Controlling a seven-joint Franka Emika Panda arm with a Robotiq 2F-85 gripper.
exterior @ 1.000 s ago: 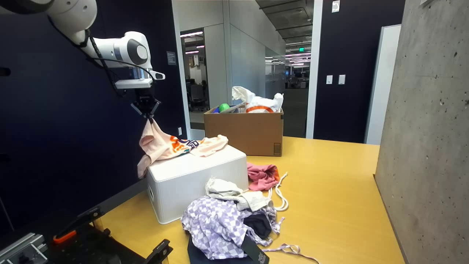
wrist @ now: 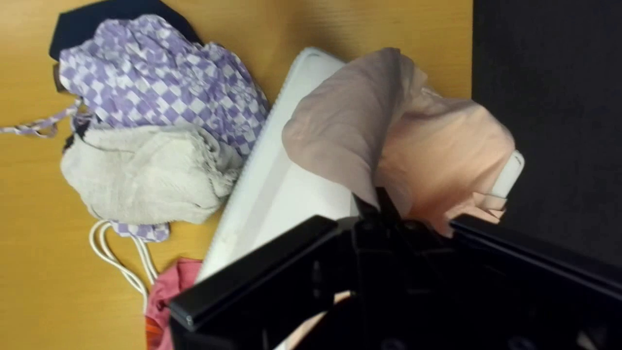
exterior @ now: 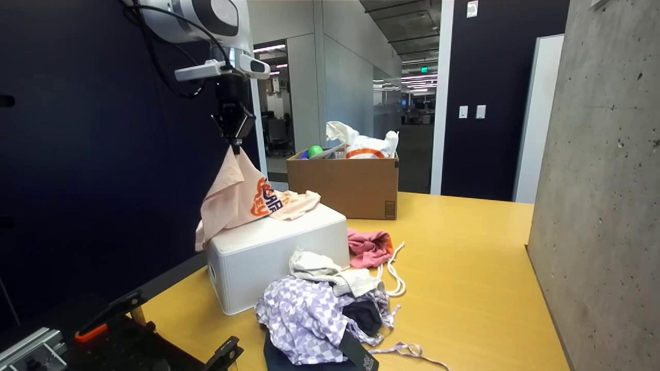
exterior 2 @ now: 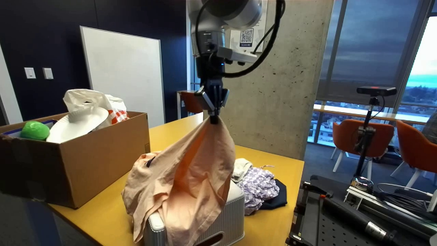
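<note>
A peach cloth garment (exterior: 238, 195) with orange and dark lettering is pinched at one point and drawn up into a peak. My gripper (exterior: 236, 148) is shut on that peak, above the white ribbed box (exterior: 281, 253). The rest of the garment (exterior 2: 180, 184) still drapes over the box top and hangs down its end, as exterior view 2 shows. From the wrist view, the fingertips (wrist: 366, 205) meet at the cloth, and folds of the garment (wrist: 344, 116) spread beyond them across the box (wrist: 291, 175). How much fabric lies between the fingers is too small to tell.
Beside the box lies a pile with a purple checkered garment (exterior: 303, 321), a cream cloth (exterior: 315, 263) and dark fabric. A pink cloth (exterior: 369, 247) with white cords rests behind it. A full cardboard box (exterior: 343, 188) stands at the back. The table's right side (exterior: 470, 278) is clear.
The gripper has moved right and higher in exterior view 1, pulling the garment's peak up with it. More cloth is now lifted off the box top; the pile has not moved.
</note>
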